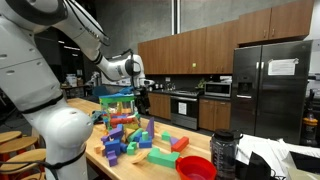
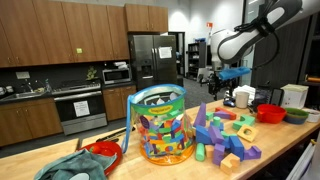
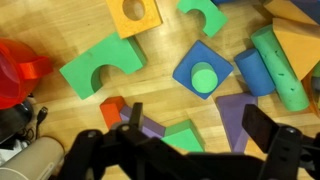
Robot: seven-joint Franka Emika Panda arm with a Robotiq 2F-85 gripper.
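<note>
My gripper stands open over the toy blocks, its black fingers wide apart with nothing held between them. Below and ahead of the fingers in the wrist view, a small round green block (image 3: 204, 77) sits on a blue square block (image 3: 190, 62). A purple triangle (image 3: 234, 118) lies by the right finger. Close to the left finger are a green block (image 3: 183, 136) and an orange-red block (image 3: 112, 108). Farther up lie a green arch (image 3: 103, 65) and a yellow block with a hole (image 3: 133, 14). In exterior view 2 the gripper hangs above the block pile.
A red bowl (image 1: 195, 168) and a dark canister (image 1: 223, 152) stand at the table's right side in exterior view 1. A clear bag of blocks with a blue rim (image 2: 157, 95) stands beside the pile. Bare tabletop (image 2: 60, 160) shows at the left in exterior view 2.
</note>
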